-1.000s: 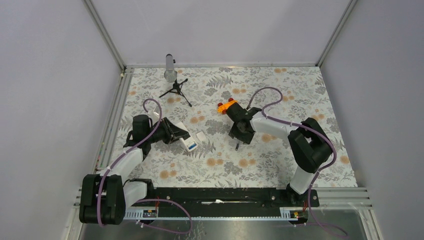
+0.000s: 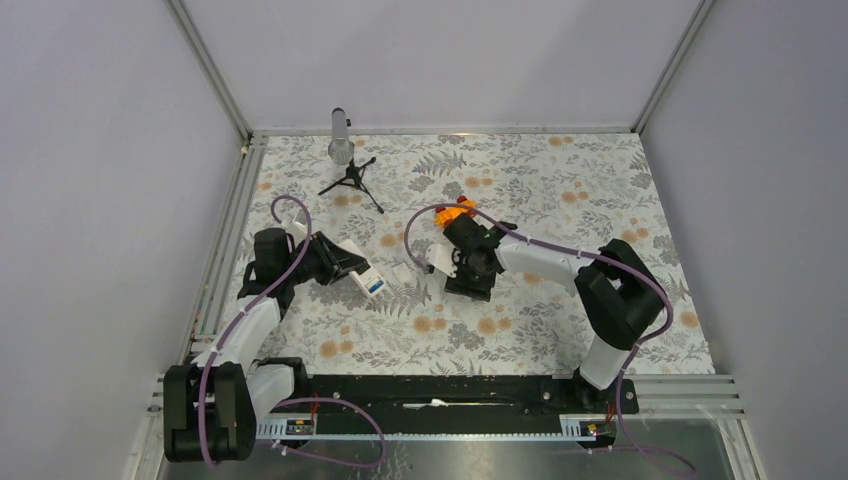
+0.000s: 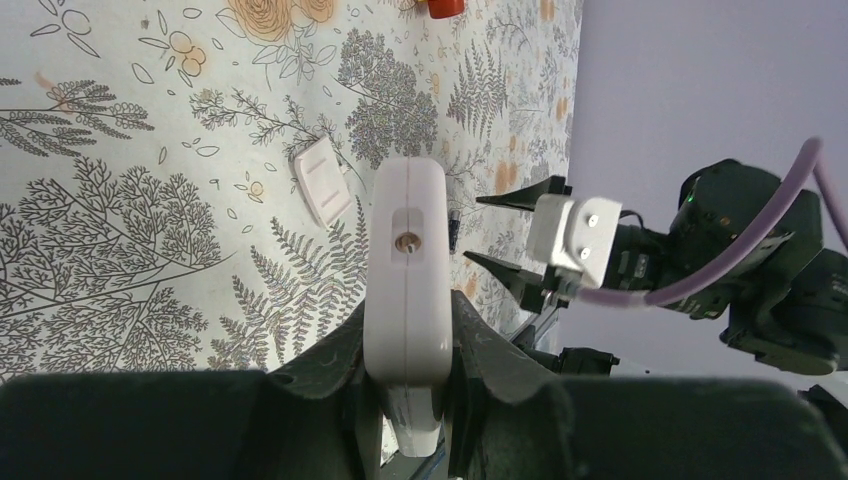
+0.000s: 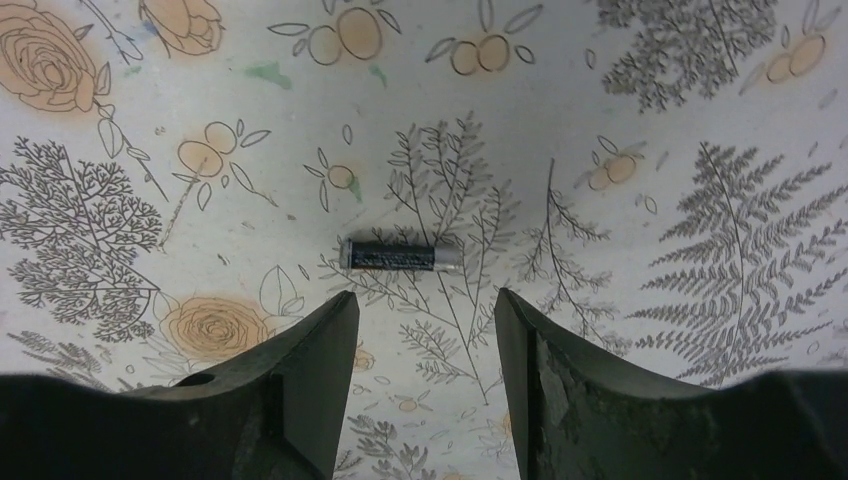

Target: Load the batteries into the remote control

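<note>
The white remote control (image 2: 373, 282) is held by my left gripper (image 2: 352, 265), which is shut on it. From the left wrist view, the remote (image 3: 407, 270) stands on end between the fingers, a small hole in its facing side. Flat on the tablecloth, the small white battery cover (image 3: 323, 182) lies apart from the remote. My right gripper is open above the table, with nothing between its fingers. A dark battery with a silver end (image 4: 400, 256) lies crosswise just beyond those fingertips, not touched. The right gripper hides it in the top view.
An orange toy with red wheels (image 2: 458, 207) sits just behind the right gripper. At the back left stands a small black tripod (image 2: 352, 177) with a clear cylinder (image 2: 341, 150). The table's front middle and right side are clear.
My right gripper moved over the battery, which it now covers from above. The left gripper and remote have shifted slightly left.
</note>
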